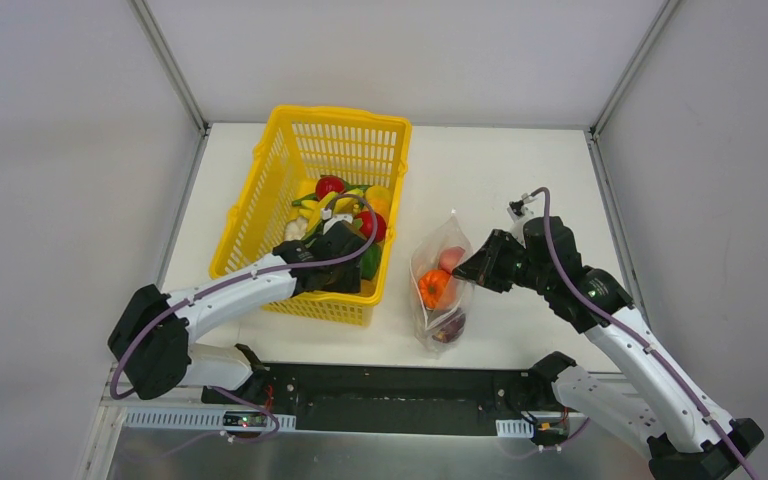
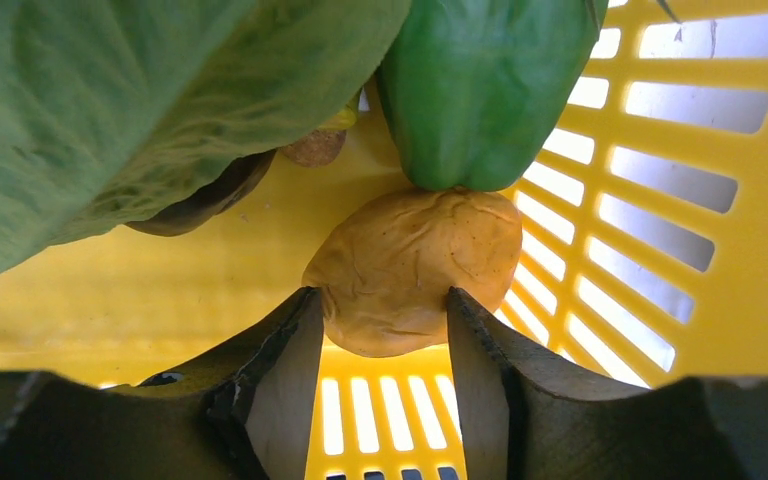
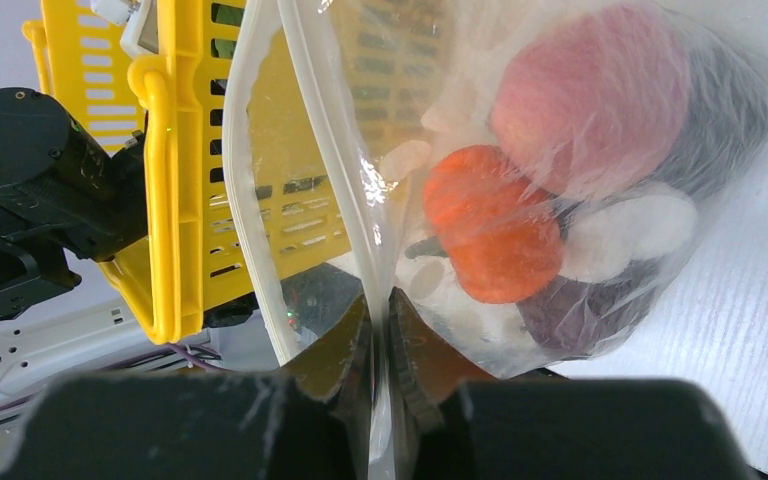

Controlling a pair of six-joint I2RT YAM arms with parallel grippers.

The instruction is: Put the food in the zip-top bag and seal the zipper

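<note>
In the left wrist view, a tan, wrinkled potato-like item [image 2: 410,250] lies on the yellow basket's floor below a green pepper [image 2: 485,95]. My left gripper is part open, its fingertips on or just over the tan item's two sides; contact is unclear. My right gripper is shut on the rim of the zip bag [image 1: 425,325]. The bag holds an orange pepper [image 3: 490,220], a pink round item [image 3: 590,100], a white item [image 3: 650,225] and a dark purple item [image 3: 580,320].
The yellow basket [image 1: 260,180] holds several vegetables and fruits, among them a leafy green [image 2: 110,110]. Bare tabletop [image 1: 500,160] lies behind and right of the bag.
</note>
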